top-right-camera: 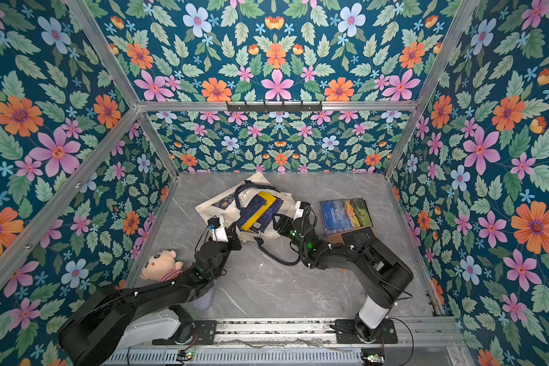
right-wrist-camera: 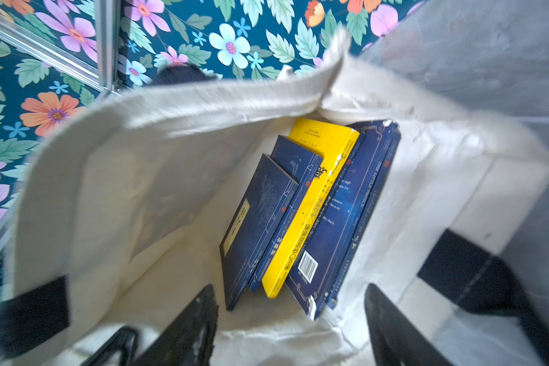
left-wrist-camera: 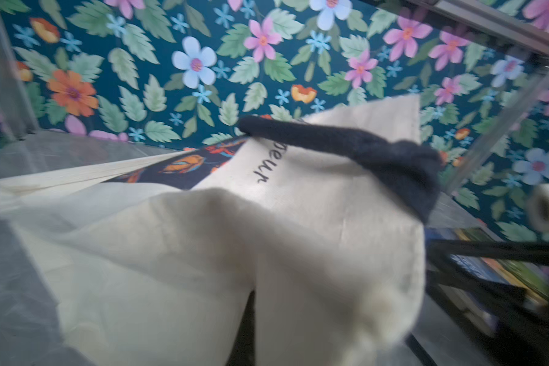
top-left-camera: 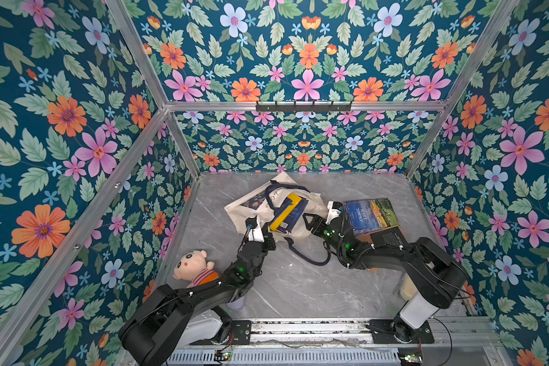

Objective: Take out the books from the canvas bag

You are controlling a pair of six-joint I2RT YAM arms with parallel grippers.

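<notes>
The cream canvas bag (top-left-camera: 244, 207) with dark handles lies mouth open at the back middle. Inside, the right wrist view shows several books, dark blue ones (right-wrist-camera: 253, 225) and a yellow one (right-wrist-camera: 305, 213). My left gripper (top-left-camera: 262, 235) is at the bag's front-left edge, shut on the raised canvas, which covers much of the left wrist view and hides the fingertips. My right gripper stands open at the bag's mouth, facing the books, with nothing between its fingers.
Books, including Animal Farm (top-left-camera: 363, 213), lie stacked right of the bag. A doll (top-left-camera: 192, 265) lies front left, partly behind the left arm. The middle front of the grey floor (top-left-camera: 311, 292) is clear. Flowered walls and metal rails enclose the area.
</notes>
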